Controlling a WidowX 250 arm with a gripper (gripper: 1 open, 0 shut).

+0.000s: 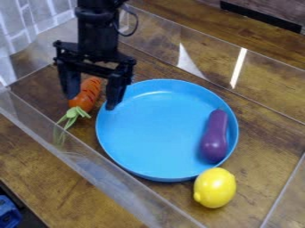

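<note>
My black gripper (93, 82) is open above the orange carrot (84, 98), its fingers on either side of it. The carrot lies on the wooden table left of a blue plate (143, 142), green leaves pointing toward the front. A purple eggplant (215, 138) rests on the right part of the plate. A yellow lemon (215, 187) sits on the table in front of the plate, to the right.
A clear transparent barrier runs along the left and front of the scene. The wooden table (256, 80) is otherwise bare at the back and right.
</note>
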